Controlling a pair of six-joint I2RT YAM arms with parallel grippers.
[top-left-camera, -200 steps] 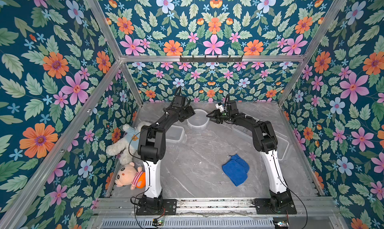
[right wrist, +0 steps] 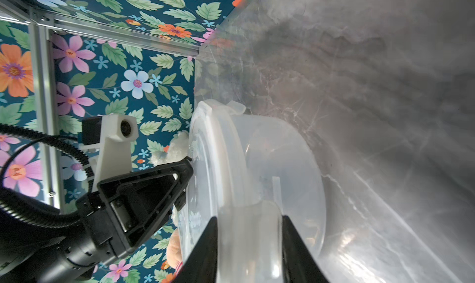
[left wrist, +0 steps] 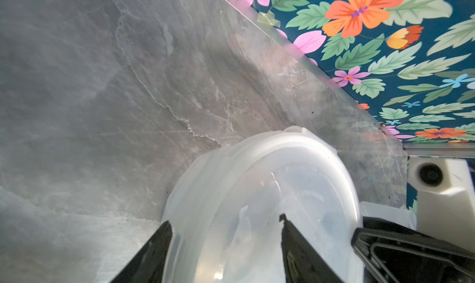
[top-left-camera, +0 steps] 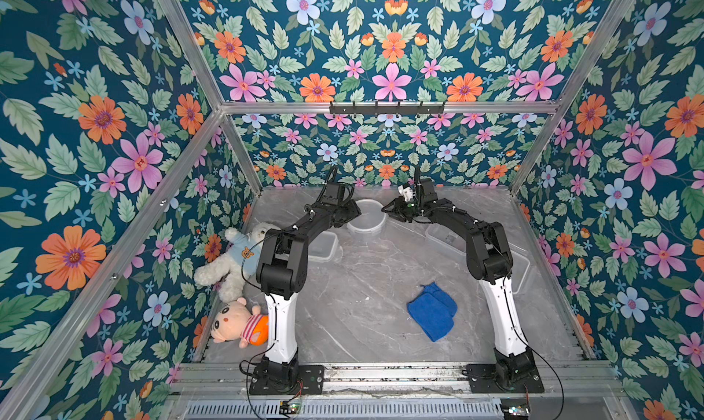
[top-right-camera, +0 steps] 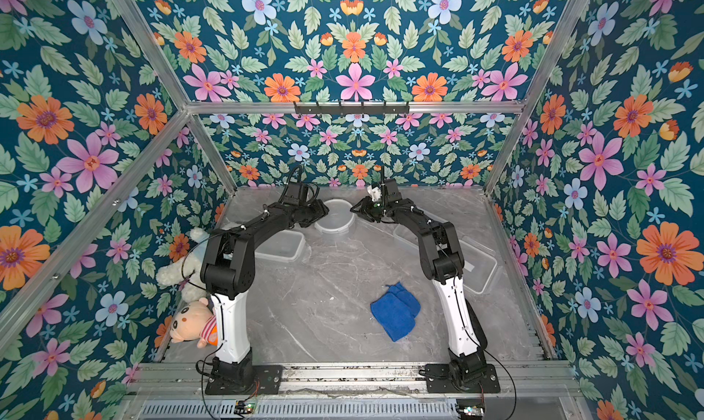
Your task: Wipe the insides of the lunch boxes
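A round clear container (top-left-camera: 366,227) with a white rim stands on the table towards the back, between my two grippers. The frames leave unclear whether a lid is on it. My left gripper is open at its left side, fingers spread over the near rim and wall. On the right side, a clear flap (right wrist: 249,243) at the container's edge fills the gap between the fingers of my right gripper; whether they press on it cannot be told. A folded blue cloth (top-left-camera: 432,311) lies on the table at front right.
A rectangular clear box (top-right-camera: 281,257) sits left of the round one, partly under my left arm. A long clear box (top-right-camera: 479,268) lies under my right arm. Two plush toys, one pale (top-left-camera: 214,271) and one pink (top-left-camera: 231,321), line the left edge. The middle front is bare but for the blue cloth.
The round container has shifted slightly to the right. My left gripper has moved right along with it, and the right gripper has shifted a little.
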